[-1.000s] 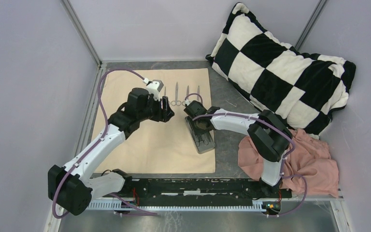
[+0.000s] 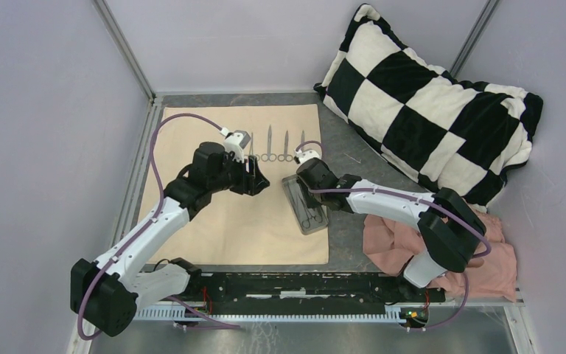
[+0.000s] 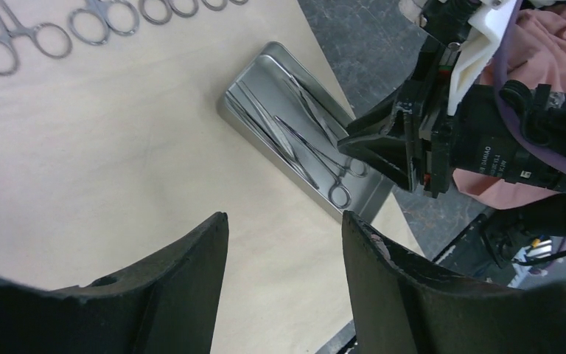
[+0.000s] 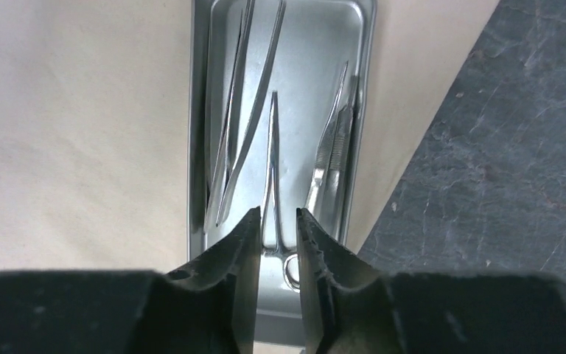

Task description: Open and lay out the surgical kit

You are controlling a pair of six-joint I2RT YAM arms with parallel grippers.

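A steel tray (image 2: 317, 225) rests on the cream cloth, holding slim instruments (image 4: 254, 118), knife-like handles (image 4: 325, 155) and a ring-handled instrument (image 4: 291, 271). My right gripper hangs over the tray's lower end, above the ring-handled instrument, its fingers a little apart with nothing visibly held. Several ring-handled instruments (image 3: 103, 26) lie in a row along the cloth's back part. My left gripper is open and empty above the cloth, left of the tray.
A checkered pillow (image 2: 424, 103) fills the back right. A pink cloth (image 2: 486, 269) lies at the front right. The cream cloth (image 2: 236, 236) is clear at the front left. Walls bound both sides.
The right arm has moved rightward and toward the front over the tray. The left gripper has shifted slightly right and toward the front. The tray appears unmoved.
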